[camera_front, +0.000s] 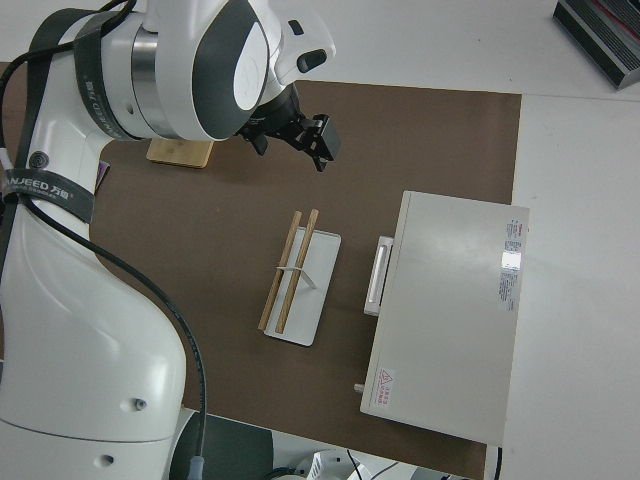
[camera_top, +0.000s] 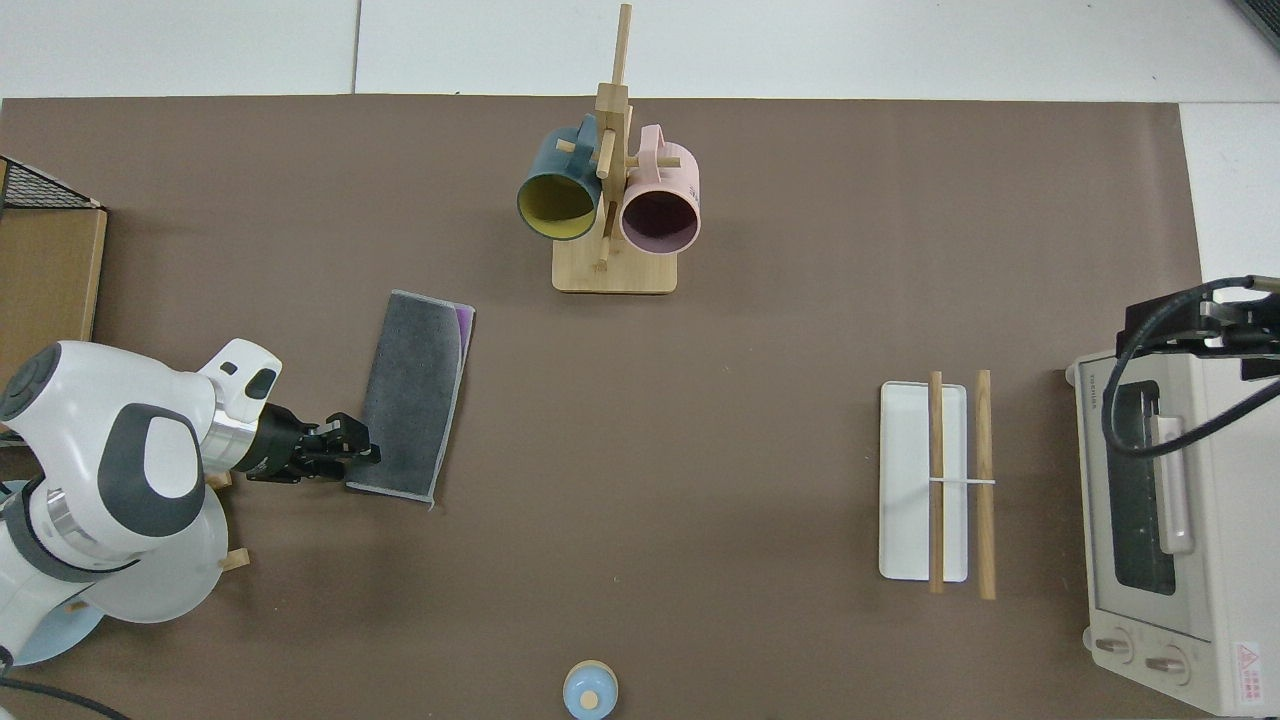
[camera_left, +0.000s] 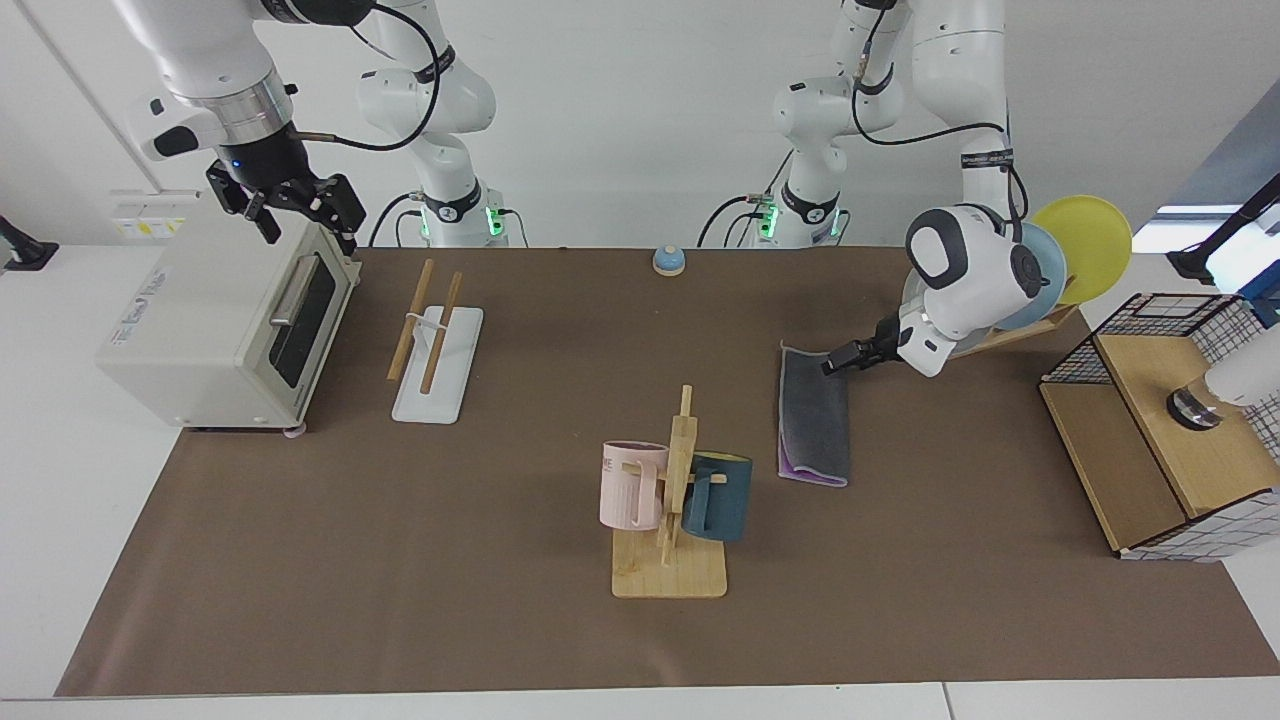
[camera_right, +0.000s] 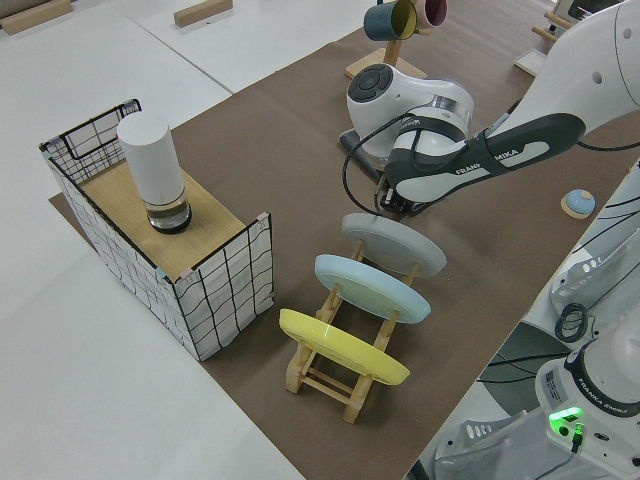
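Observation:
One black gripper (camera_top: 348, 451) reaches over the near end of a grey cloth (camera_top: 408, 384), beside a rack of plates (camera_top: 168, 564); whether it is open or shut is unclear. The other gripper (camera_left: 284, 212) hangs above the white oven (camera_top: 1224, 540). A wooden mug tree (camera_top: 612, 276) holds a teal mug (camera_top: 564, 174) and a pink mug (camera_top: 666, 180).
A white board (camera_top: 900, 480) with two wooden rods stands left of the oven. A blue round object (camera_top: 590, 696) lies at the bottom edge. A wire-sided wooden shelf (camera_top: 48, 276) is at the left. The middle of the table is clear.

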